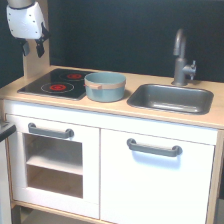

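In the upper left corner of the camera view hangs my white gripper (33, 47), with its dark fingers apart and nothing visible between them. It is above and to the left of the stove, well clear of the counter. A blue-grey pot (105, 87) stands upright at the right edge of the black cooktop (52, 88). Two red burner rings show on that cooktop. My gripper touches neither of them.
A steel sink (171, 98) with a grey faucet (181, 62) fills the counter's right side. Below are a windowed oven door (88, 165) and a white cabinet door (155, 185), both with dark handles. Bare wooden counter (128, 108) lies between pot and sink.
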